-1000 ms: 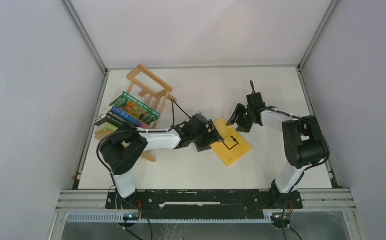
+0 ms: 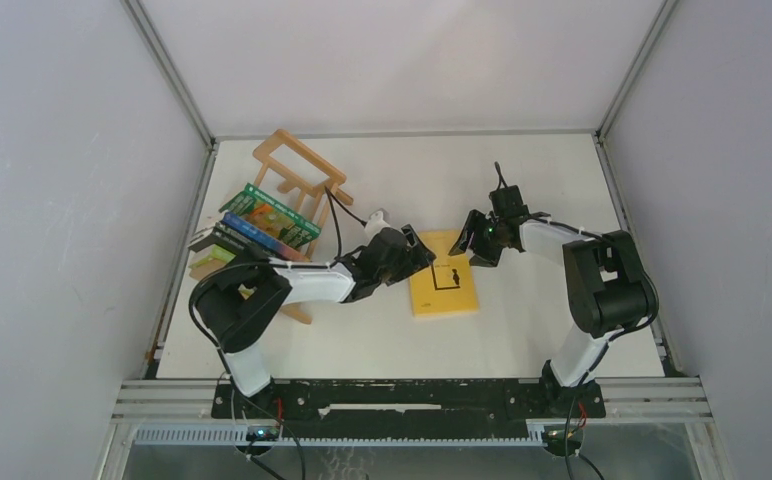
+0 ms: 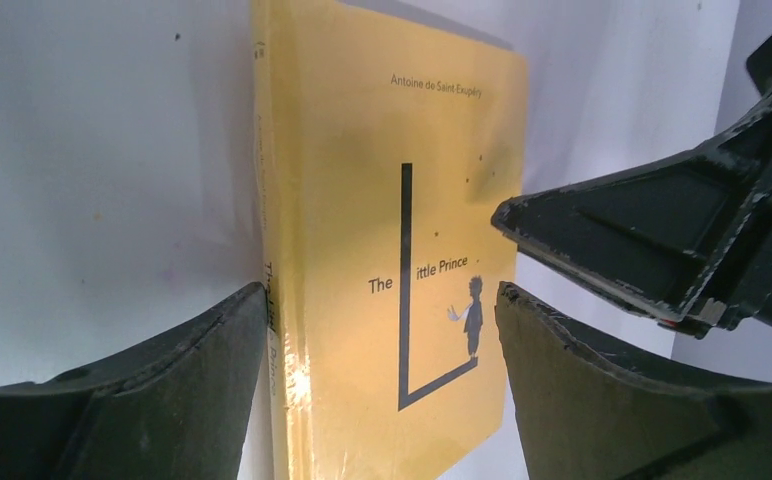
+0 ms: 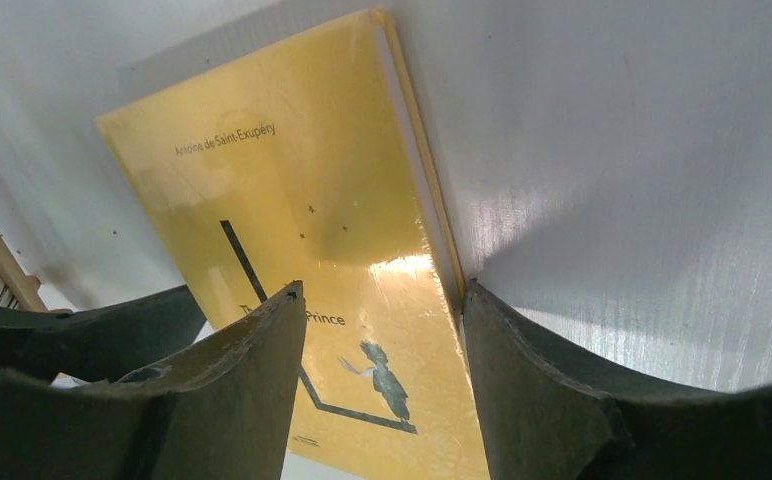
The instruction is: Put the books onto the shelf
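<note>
The yellow Little Prince book [image 2: 443, 290] lies flat on the table between my two arms. My left gripper [image 2: 423, 250] stands open at its left side; in the left wrist view one finger [image 3: 217, 350] is against the spine and the other is over the cover. From the right, my right gripper [image 2: 475, 240] straddles the book's opposite edge, part open. One of its fingers [image 4: 522, 370] is beside the page edge and the other over the cover. Neither gripper is closed on the book.
A wooden rack [image 2: 312, 165] stands at the left, holding a green book [image 2: 272, 212], a blue book [image 2: 260, 236] and several others below, partly hidden by my left arm. Free table [image 2: 422, 180] lies behind the yellow book and in front of it.
The yellow book has turned clockwise from slanted to nearly straight, its near end swinging left. My left gripper has shifted back and slightly left; the right one has barely moved.
</note>
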